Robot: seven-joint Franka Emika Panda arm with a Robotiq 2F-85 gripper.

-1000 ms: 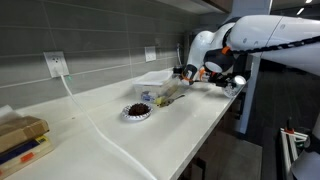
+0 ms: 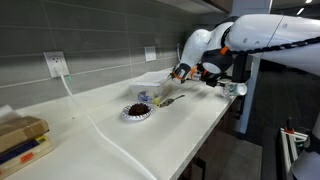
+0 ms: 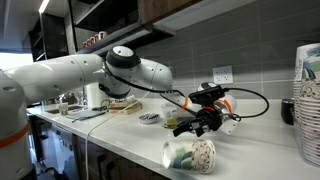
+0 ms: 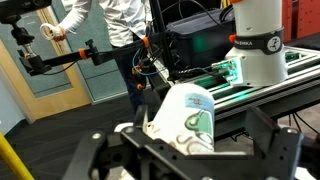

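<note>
A white paper cup with green print [image 3: 190, 156] lies on its side near the counter's front edge, its open mouth turned outward. Just behind and above it is my gripper [image 3: 188, 129]. In the wrist view the same cup [image 4: 185, 118] shows beyond the gap between my two dark fingers, which are spread apart. Nothing is gripped between them. In exterior view 1 the arm partly covers the gripper, and the cup [image 2: 235, 89] shows at the counter's right end.
A plate of dark food [image 2: 138, 111], a white bin [image 2: 152, 82] and a dark utensil [image 2: 172, 101] sit on the counter [image 2: 150, 140]. Stacked cups [image 3: 308, 95] stand at the right in exterior view 2. Boxes sit at the counter's front-left.
In exterior view 1 the arm's hand has shifted slightly left, away from the cup. The cup stays at the right end of the counter; plate and bin have not moved.
</note>
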